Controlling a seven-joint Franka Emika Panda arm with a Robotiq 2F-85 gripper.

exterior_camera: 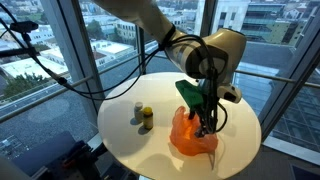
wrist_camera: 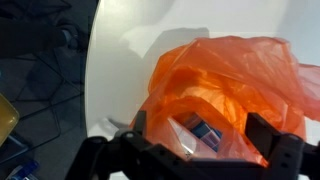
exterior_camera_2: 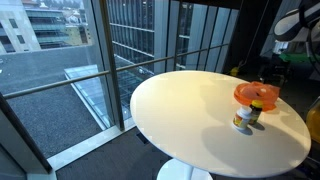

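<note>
An orange translucent plastic bag (exterior_camera: 190,137) lies crumpled on the round white table. In the wrist view the bag (wrist_camera: 190,75) fills much of the middle and right, its mouth loose. Inside or under its film shows a small dark and white item (wrist_camera: 203,132), which I cannot name. My gripper is open above the bag, one dark fingertip on each side of that item. In exterior view 1 the gripper (exterior_camera: 205,130) hangs down close over the bag's right part; whether it touches the film cannot be told.
Left of the bag stand a dark bottle with a yellow cap (exterior_camera: 148,118) and a small pale bottle (exterior_camera: 138,110). The left and far parts of the white table (exterior_camera_2: 180,105) are otherwise bare. Windows surround the table.
</note>
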